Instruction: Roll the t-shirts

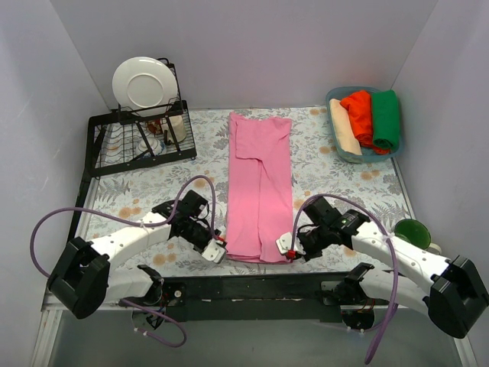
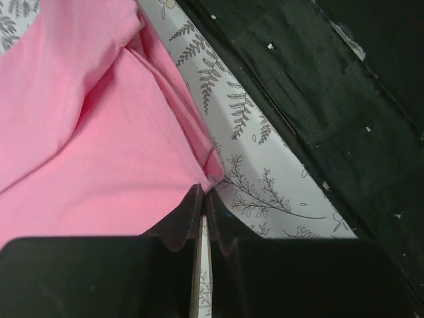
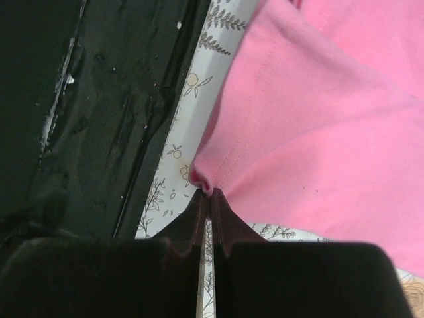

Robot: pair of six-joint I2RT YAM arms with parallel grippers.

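The pink t-shirt [image 1: 260,199] lies as a long folded strip, running from the back of the table to near its front edge. At its front left corner, my left gripper [image 1: 225,243] is shut; the left wrist view shows its fingertips [image 2: 199,192] pinching a bit of pink cloth [image 2: 132,152]. My right gripper [image 1: 288,251] is shut on the front right corner, with the gathered hem [image 3: 205,179] between its tips in the right wrist view. Between the two grippers the front edge spans fairly straight.
A blue basket [image 1: 333,130] with rolled orange, green and cream cloths stands at the back right. A black dish rack [image 1: 95,153] with a white plate [image 1: 144,82] is at the back left. At right sits a green cup [image 1: 412,232]. Patterned table shows bare on both sides of the shirt.
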